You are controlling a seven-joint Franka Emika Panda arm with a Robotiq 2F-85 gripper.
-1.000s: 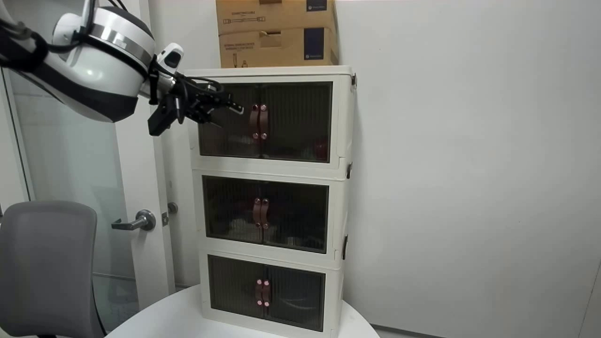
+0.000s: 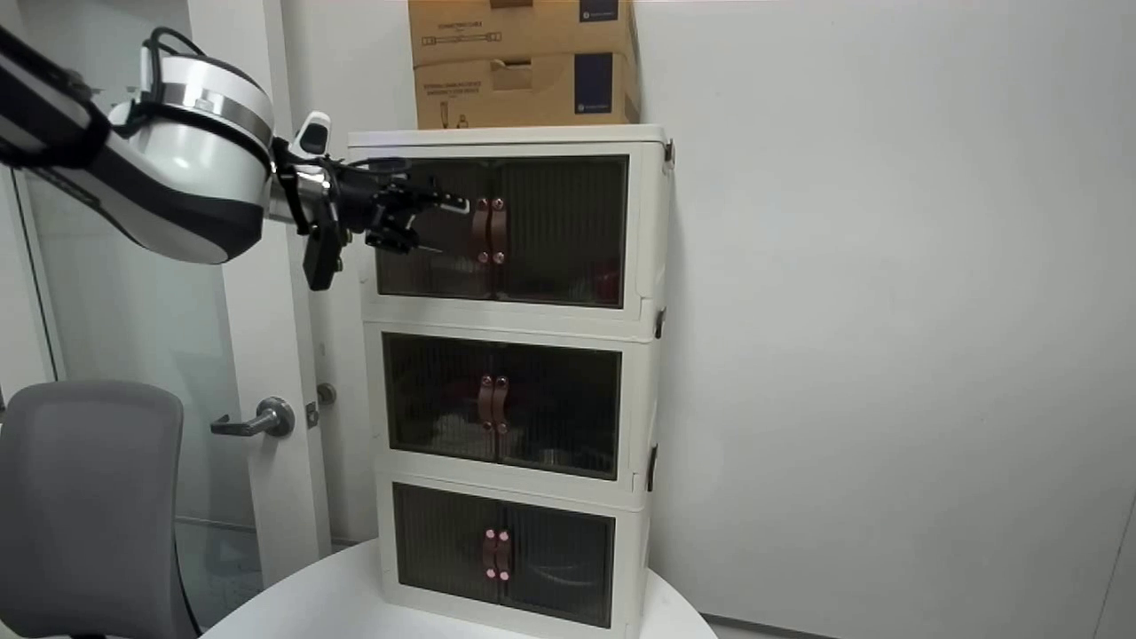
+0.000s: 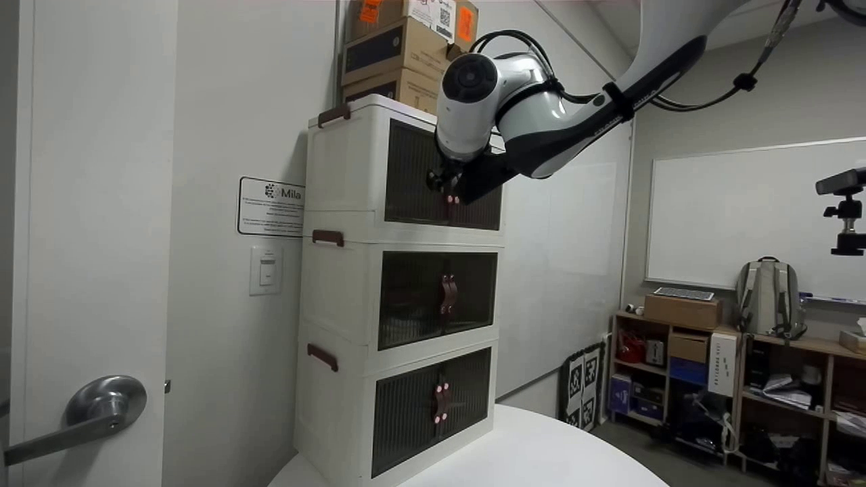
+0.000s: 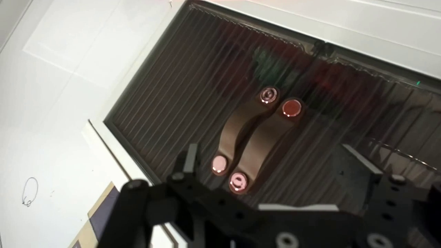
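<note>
Three stacked white cabinet units (image 2: 511,319) stand on a round white table, each with two dark ribbed doors, all closed. My gripper (image 2: 447,225) is at the height of the top unit, left of its brown strap handles (image 2: 498,231). In the wrist view the gripper is open, its fingers (image 4: 359,173) wide apart. Two brown handles (image 4: 264,140) run slantwise in the view between the fingertips, and I see no contact with them. Red and green shapes show dimly behind the top doors (image 4: 177,95). In exterior view 2 the arm hides the fingertips.
Cardboard boxes (image 2: 522,90) sit on top of the stack. A door with a lever handle (image 2: 256,419) and a grey chair (image 2: 90,500) stand to the left. The white table (image 3: 552,450) is bare in front of the cabinets.
The gripper has tilted to a more level pose and shifted slightly right, closer to the top handles. The wrist has come down a little. The cabinet doors look the same.
</note>
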